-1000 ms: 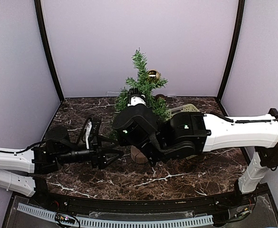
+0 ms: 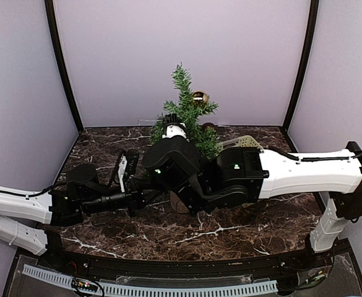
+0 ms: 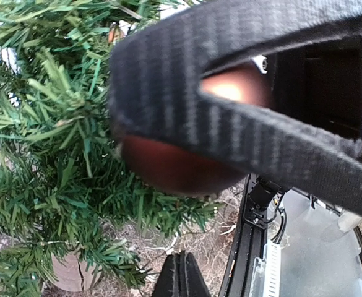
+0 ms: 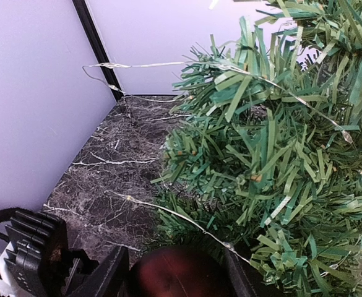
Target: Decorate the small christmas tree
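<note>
The small artificial tree (image 2: pixel 184 93) stands mid-table on a brown base (image 3: pixel 72 272), with a gold ball (image 2: pixel 200 98) at upper right and thin light wire (image 4: pixel 140 65) in its branches. My right gripper is shut on a reddish-brown ball among the branches at the tree's front, also seen large in the left wrist view behind black finger parts. My left gripper is shut, nothing visible between its fingertips, just below that ball. In the top view the right arm covers much of the tree's lower half.
A pale green basket (image 2: pixel 245 141) sits behind the right arm. The marble table (image 2: pixel 100 241) is clear along the front and at the back left. Both arms meet in the middle, very close together.
The left arm has moved right, toward the tree and right gripper. The right arm has shifted slightly left.
</note>
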